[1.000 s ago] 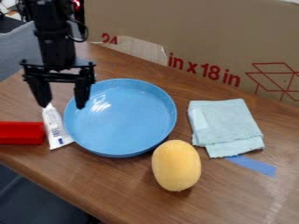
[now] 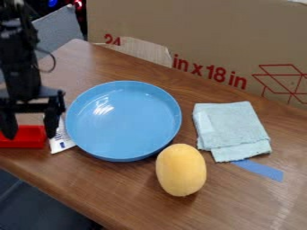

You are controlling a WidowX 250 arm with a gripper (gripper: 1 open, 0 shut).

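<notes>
My black gripper (image 2: 27, 115) is at the left edge, low over a red block (image 2: 24, 137), its fingers open on either side of the block's top. Part of the block is hidden behind the gripper. A white tube (image 2: 61, 139) lies just right of it, partly covered by the gripper. A blue plate (image 2: 124, 121) sits in the middle, and a yellow mango-like object (image 2: 180, 171) lies in front of it to the right.
A folded light-blue cloth (image 2: 231, 130) lies at the right, beside a strip of blue tape (image 2: 258, 169). A large cardboard box (image 2: 204, 45) stands along the back. The front right of the table (image 2: 252, 207) is clear.
My gripper has moved left and downward, from beside the plate and above the tube to over the red block. The objects on the table look unmoved.
</notes>
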